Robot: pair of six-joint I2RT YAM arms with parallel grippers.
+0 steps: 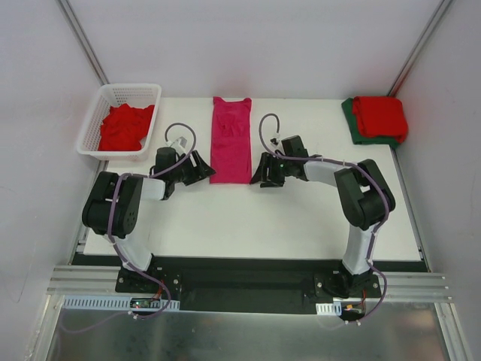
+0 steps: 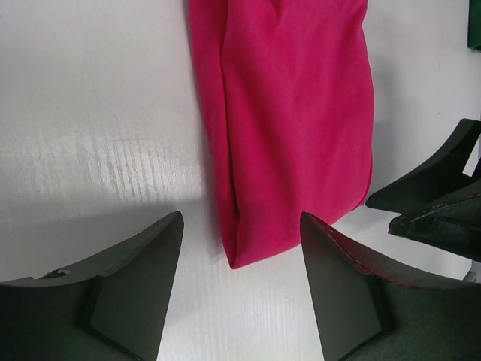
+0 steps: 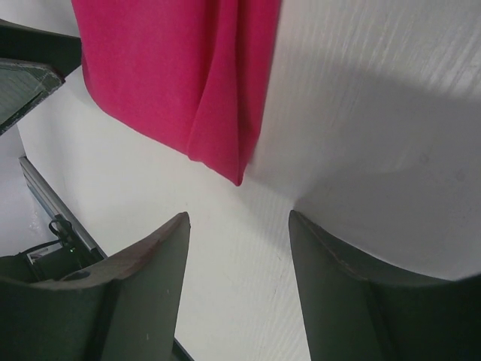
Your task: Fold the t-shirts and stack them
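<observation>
A pink T-shirt [image 1: 231, 141] lies folded lengthwise in a strip at the table's middle. My left gripper [image 1: 204, 170] is at its lower left corner; in the left wrist view the corner [image 2: 248, 241] sits between and beyond the parted fingertips, not gripped. My right gripper [image 1: 264, 177] is at the lower right corner; in the right wrist view it stands open just short of that corner [image 3: 225, 150].
A white basket [image 1: 96, 147] with red shirts [image 1: 124, 128] stands back left. Folded red [image 1: 379, 114] and green [image 1: 355, 135] shirts are stacked back right. The front of the table [image 1: 240, 226] is clear.
</observation>
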